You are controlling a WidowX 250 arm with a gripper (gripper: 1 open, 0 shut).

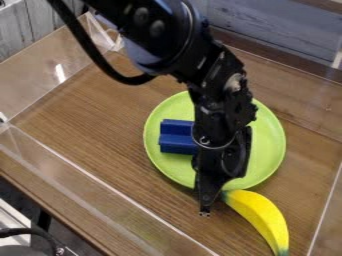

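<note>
My gripper (214, 190) hangs low over the front of a green plate (267, 145), its fingers reaching down to the plate's front edge beside the stem end of a yellow banana (261, 215). The fingers look close together, with nothing visible between them. A blue block-like object (177, 137) sits on the plate's left part, partly hidden behind the gripper. The banana lies on the wooden table, off the plate at the front right.
The wooden table (94, 120) is bare to the left of the plate. Clear walls run along the left and front. A dark cable lies at the bottom left corner.
</note>
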